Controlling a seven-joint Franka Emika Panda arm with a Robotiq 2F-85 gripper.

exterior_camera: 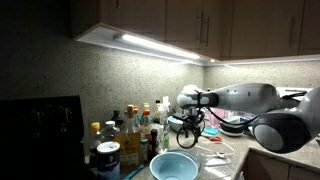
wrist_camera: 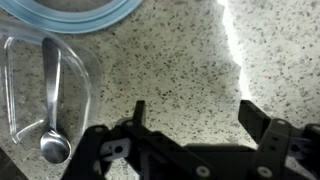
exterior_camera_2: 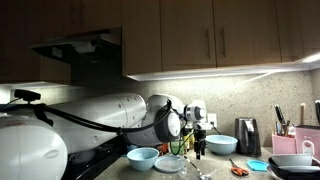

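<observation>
My gripper stands open above the speckled counter (wrist_camera: 190, 65), with nothing between its fingers. A metal spoon (wrist_camera: 51, 95) lies in a clear plastic container (wrist_camera: 92, 90) to the left in the wrist view. Part of a round pale-blue rim (wrist_camera: 95, 20) shows at the top left of that view. From outside, the gripper (exterior_camera: 188, 132) hangs behind a light blue bowl (exterior_camera: 175, 166), and the clear container (exterior_camera: 214, 158) is to the right of that bowl.
Bottles (exterior_camera: 130, 138) crowd the wall side of the counter. A second blue bowl (exterior_camera_2: 220, 145), a kettle (exterior_camera_2: 246, 137), red-handled scissors (exterior_camera_2: 238, 168) and a utensil holder (exterior_camera_2: 281, 144) stand farther along. Bare counter lies directly beneath the gripper.
</observation>
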